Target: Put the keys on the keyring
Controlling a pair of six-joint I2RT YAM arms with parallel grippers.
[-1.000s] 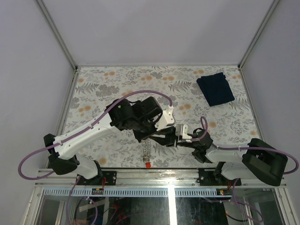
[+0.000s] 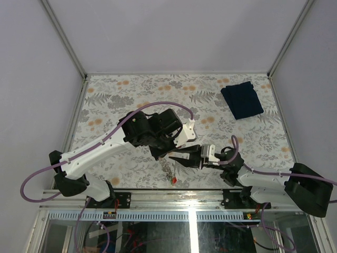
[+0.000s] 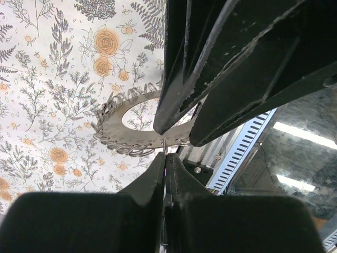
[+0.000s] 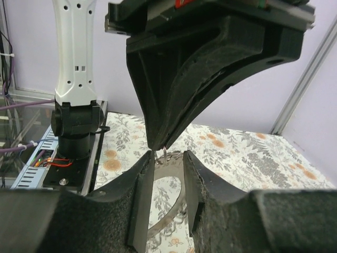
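A flat metal keyring (image 3: 113,129) with many small wire loops round its edge hangs below my left gripper. That gripper is shut, a thin metal piece showing at its fingertips. In the right wrist view the keyring (image 4: 168,169) hangs under the left gripper, behind the gap between my right gripper's fingers. My right gripper stands open, its fingertips beside the thin piece. From above, a narrow metallic strip (image 2: 166,167) with a red end (image 2: 174,181) shows below the two grippers. No separate key can be made out.
A folded dark cloth (image 2: 242,100) lies at the back right of the flowered table. The metal rail (image 2: 158,196) runs along the front edge. Table space at the back and left is clear.
My right gripper has moved slightly right. The hanging strip with the red end has swung to the right. The left arm has stayed in place.
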